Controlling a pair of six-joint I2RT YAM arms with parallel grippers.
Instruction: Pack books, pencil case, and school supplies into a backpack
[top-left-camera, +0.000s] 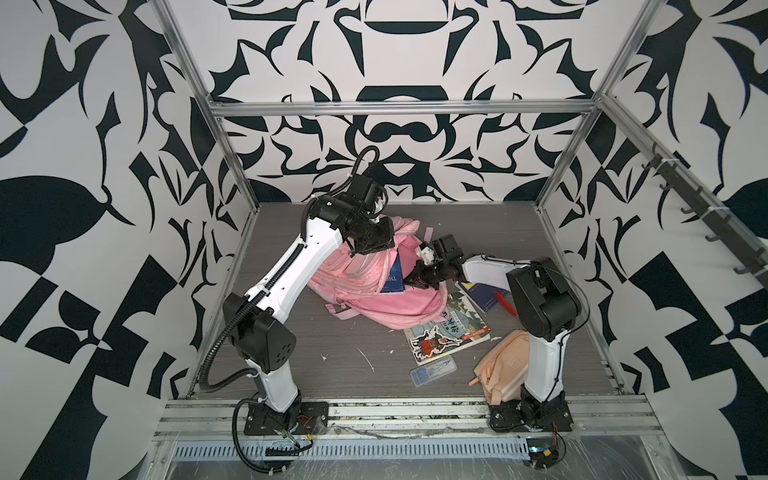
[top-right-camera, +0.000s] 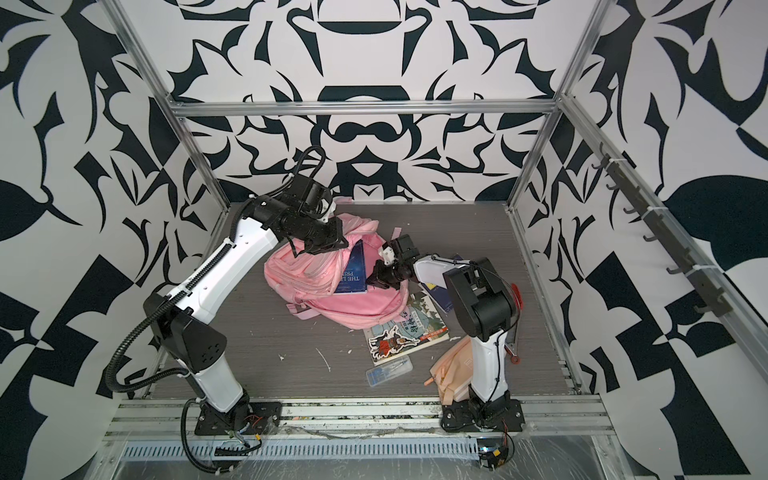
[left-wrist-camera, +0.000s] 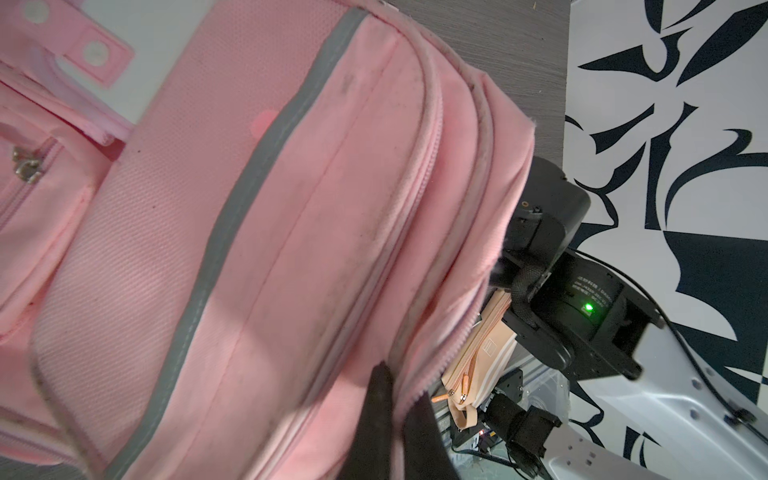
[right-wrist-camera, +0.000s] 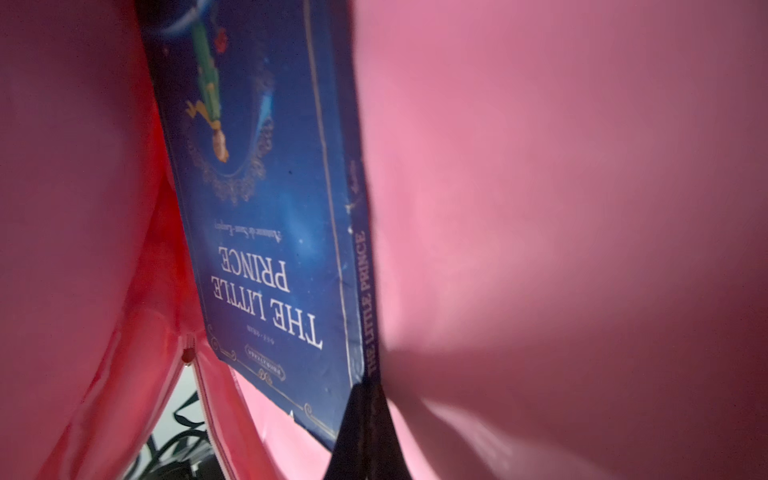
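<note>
The pink backpack (top-left-camera: 361, 302) lies slumped on the table with its mouth held apart. My left gripper is shut on the zippered edge of its opening, a strip of pink cloth between the fingers. Inside stands the blue Little Prince book (right-wrist-camera: 264, 208), tilted, its lower part within the bag. My right gripper is shut with nothing between its fingers, its tips against the corner of the book's spine. Outside, in front of the bag, lie an illustrated book (top-left-camera: 452, 328) and a clear case (top-left-camera: 433, 371). The peach pencil case (top-left-camera: 504, 368) rests at the front right.
A dark blue book (top-left-camera: 485, 296) lies partly under my right forearm. Close to it is a red item (top-left-camera: 505, 303), and red-handled scissors (top-right-camera: 516, 300) show behind the right arm. Small white scraps dot the front left, where the table (top-left-camera: 320, 376) is otherwise free.
</note>
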